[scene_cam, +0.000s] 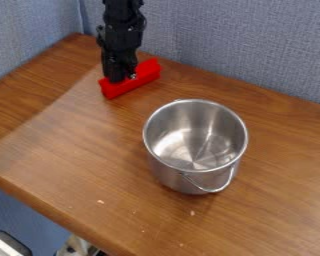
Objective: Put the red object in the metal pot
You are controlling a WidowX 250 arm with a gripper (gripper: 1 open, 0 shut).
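Observation:
Toward the back left of the wooden table lies a red object (145,74), a long block set at a slant. My black gripper (119,74) comes down over its left half, pointing downward, with the fingertips at the block and hiding part of it. Whether the fingers are apart or closed around the block is too small and dark to make out. The metal pot (167,135), silver and empty, stands upright nearer the camera, to the right of the block and apart from it.
A thin wire handle (216,188) hangs at the pot's front. Grey padded walls (256,45) bound the table at the back and left. Bare wood (69,140) stretches across the left and middle, and more lies right of the pot.

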